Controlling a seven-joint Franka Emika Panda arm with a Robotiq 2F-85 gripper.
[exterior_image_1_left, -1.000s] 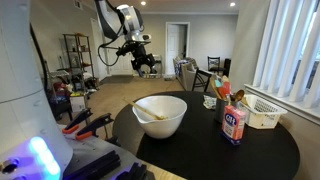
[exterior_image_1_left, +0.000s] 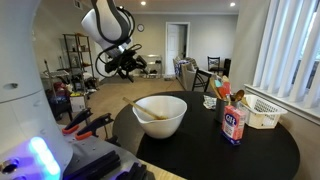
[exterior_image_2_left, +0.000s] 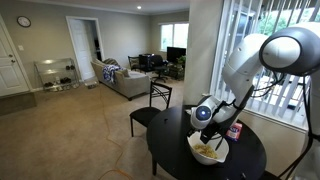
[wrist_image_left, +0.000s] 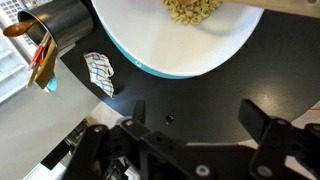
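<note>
A large white bowl (exterior_image_1_left: 160, 117) stands on the dark round table (exterior_image_1_left: 190, 158), with a wooden spoon (exterior_image_1_left: 142, 109) leaning over its rim. In the wrist view, small brown pieces of food (wrist_image_left: 192, 10) lie inside the bowl, and the spoon's handle (wrist_image_left: 285, 5) crosses the upper right. My gripper is open with nothing between its fingers; bare black tabletop shows in the gap. From exterior view 1 the gripper (exterior_image_1_left: 126, 66) appears above and clear of the bowl. Its fingertips show black against the bowl in exterior view 2.
A dark utensil holder (wrist_image_left: 62, 22) stands beside the bowl, near a checked cloth (wrist_image_left: 100, 72). A red-and-white container (exterior_image_1_left: 233, 122) and a white basket (exterior_image_1_left: 262, 112) occupy the table's right side. A dark chair (exterior_image_2_left: 158, 98) stands by the table. The table's front is bare.
In exterior view 1, my arm and gripper have shifted left and the gripper sits somewhat lower. The bowl, spoon and other tabletop things look unmoved.
</note>
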